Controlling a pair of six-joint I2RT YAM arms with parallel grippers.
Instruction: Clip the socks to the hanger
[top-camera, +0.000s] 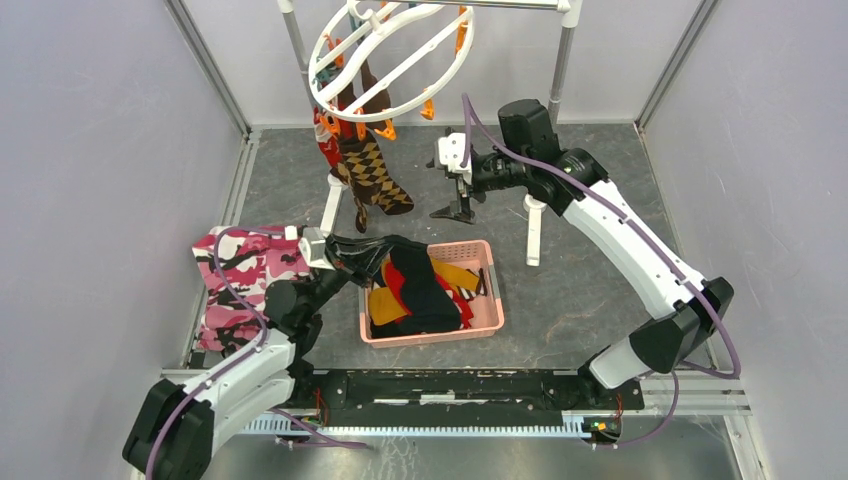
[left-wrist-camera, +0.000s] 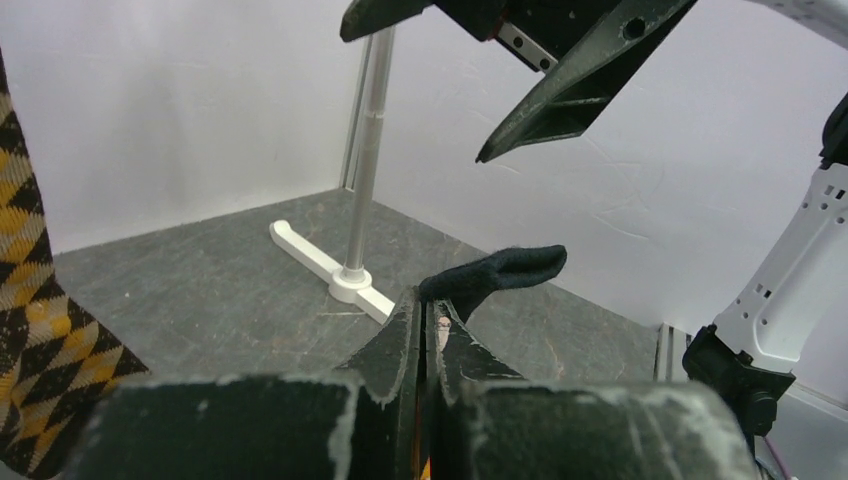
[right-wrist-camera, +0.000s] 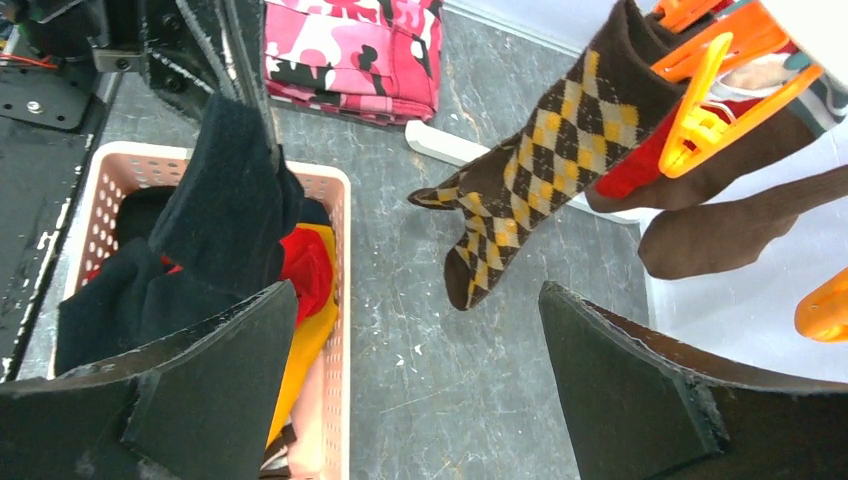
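My left gripper is shut on a black sock (left-wrist-camera: 495, 275), whose end sticks out past the fingertips. In the right wrist view this black sock (right-wrist-camera: 225, 190) hangs from the left fingers above the basket. Up and to the right in the top view, my right gripper (top-camera: 445, 190) stands open with nothing between its fingers. The white oval hanger (top-camera: 440, 85) is at the top, with orange clips (top-camera: 428, 110) along its rim. A brown and yellow argyle sock (top-camera: 375, 175) and several other socks hang at its left side.
Below the left gripper is a pink basket (top-camera: 487, 325) with black, yellow and red socks inside. A folded pink camouflage cloth (top-camera: 245, 285) lies at the left. Stand poles (top-camera: 562, 75) flank the hanger. Grey floor (top-camera: 590, 270) right of the basket is clear.
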